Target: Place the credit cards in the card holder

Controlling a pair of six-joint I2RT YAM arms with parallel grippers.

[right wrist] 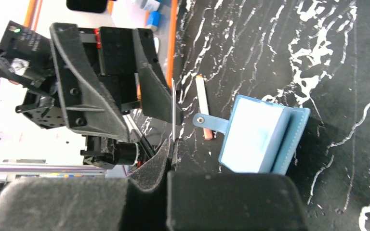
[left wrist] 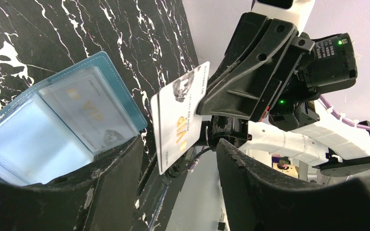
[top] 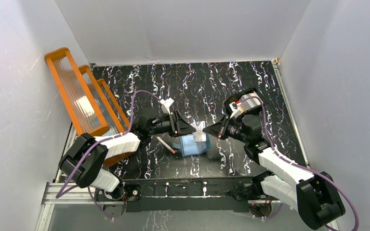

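A blue card holder lies open on the marble table between both arms, with a VIP card in a clear pocket, seen in the left wrist view. Above it, my right gripper is shut on a white VIP card, which appears edge-on in the right wrist view. My left gripper is open, facing the card from the other side, its fingers apart on either side of the card's lower part in its wrist view.
An orange-and-white pen-like stick lies left of the holder. A black tray sits behind the right arm, and orange racks stand at the far left. The back middle of the table is clear.
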